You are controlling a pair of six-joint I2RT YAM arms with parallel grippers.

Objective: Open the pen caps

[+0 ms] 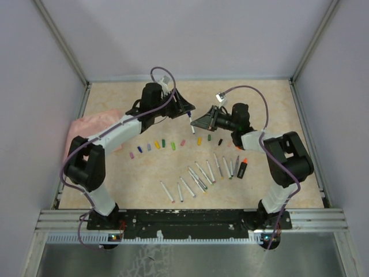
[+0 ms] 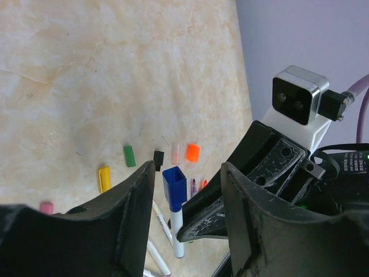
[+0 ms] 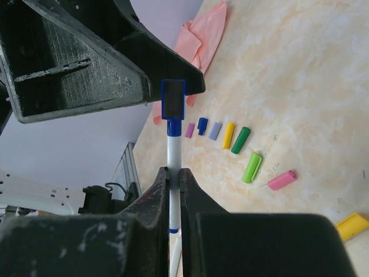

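Note:
A white pen [image 3: 174, 150] with a blue cap [image 3: 173, 99] stands upright in my right gripper, whose fingers are shut around the pen's body. My left gripper is part open, its fingers either side of the blue cap [image 2: 174, 186], which shows between them; contact cannot be told. In the top view both grippers [image 1: 202, 123] meet near the middle, above the table.
Several loose caps [image 3: 241, 139] lie in a row across the middle of the table [image 1: 104, 184]. Several uncapped pens [image 1: 167, 191] lie in front. A pink cloth [image 3: 207, 29] is at the left. The back of the table is clear.

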